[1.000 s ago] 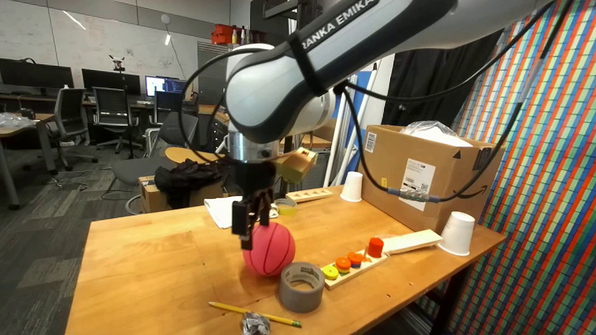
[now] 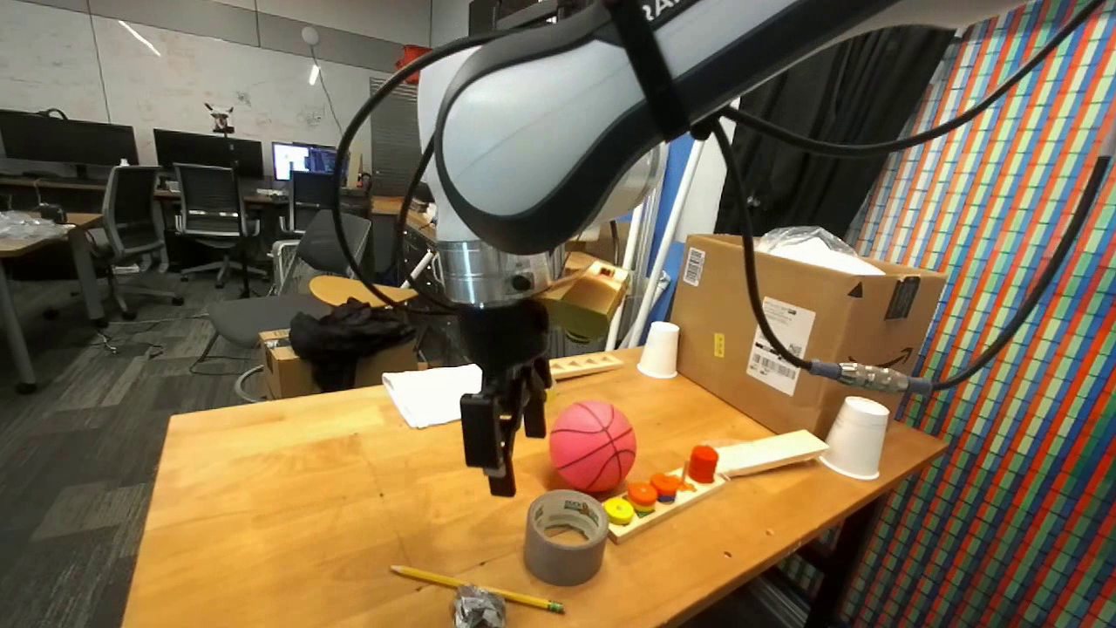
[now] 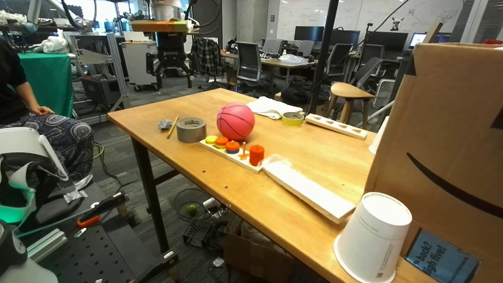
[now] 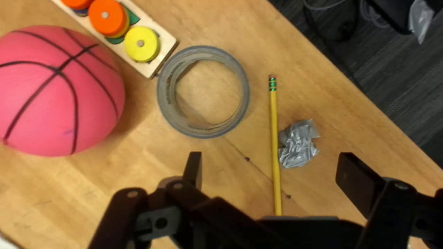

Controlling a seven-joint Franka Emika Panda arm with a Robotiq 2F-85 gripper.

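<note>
My gripper stands open above the table, nothing between its fingers. A yellow pencil point(image 4: 274, 145) and a crumpled silver ball of tape point(image 4: 298, 143) lie on the wood below, seen between the spread fingers in the wrist view. The pink ball point(image 2: 593, 446) with black lines rests on the table, behind the grey tape roll point(image 2: 566, 537) in exterior view 1. A wooden peg board point(image 3: 233, 155) holds yellow, orange and red discs close beside the roll.
A pale wooden plank point(image 3: 309, 188) adjoins the peg board. Two upside-down white cups point(image 2: 855, 438) stand near a large cardboard box point(image 2: 806, 324). At the back lie a white cloth point(image 3: 273, 107), a yellow tape roll point(image 3: 292, 118) and a slotted wooden strip point(image 3: 335, 126). The table's left side is clear.
The pink ball has moved right in exterior view 1, towards the peg board. The roll, pencil and silver ball lie unmoved.
</note>
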